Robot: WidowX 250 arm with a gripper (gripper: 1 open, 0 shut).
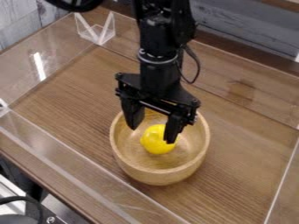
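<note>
A black robot gripper (153,117) hangs from the top of the view, its two fingers spread open over a wooden bowl (160,172). A yellow round object (156,143) lies in the bowl, between and below the fingertips, its top partly behind the gripper. Whether the fingers touch it I cannot tell.
The wooden table (59,114) has free room left and right of the bowl. A clear plastic object (96,26) stands at the back left. A black cable (24,203) lies at the lower left. A grey wall runs along the back.
</note>
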